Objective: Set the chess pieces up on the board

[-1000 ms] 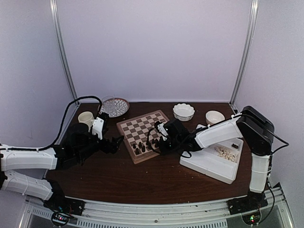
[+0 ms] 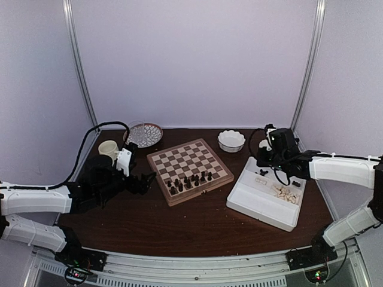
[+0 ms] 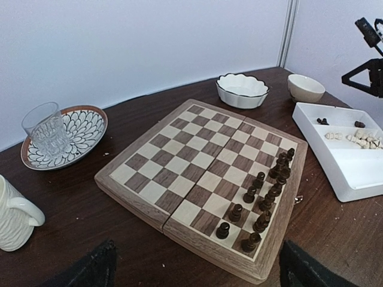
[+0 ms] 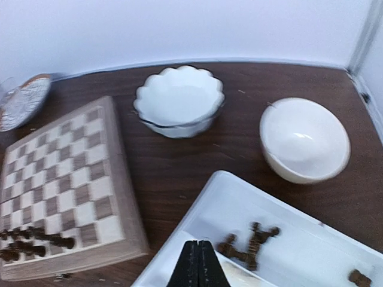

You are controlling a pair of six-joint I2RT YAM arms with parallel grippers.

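Observation:
The wooden chessboard (image 2: 182,158) lies mid-table, with dark pieces (image 3: 237,210) standing along one side in the left wrist view. The white tray (image 2: 257,212) at right holds loose dark pieces (image 4: 257,242) in its back part and pale pieces (image 2: 286,194) in another compartment. My left gripper (image 2: 145,180) hangs open at the board's left side, nothing between its fingers. My right gripper is shut above the tray's back part, with nothing visible between its fingertips; the right wrist view is blurred.
A mug (image 3: 15,218) and a glass (image 3: 48,128) on a patterned plate (image 3: 90,137) stand at back left. A scalloped bowl (image 2: 231,139) and a plain white bowl (image 4: 304,137) are at back right. The front of the table is clear.
My right arm has moved right and up, from over the board's dark pieces to above the tray. The left arm has not visibly moved.

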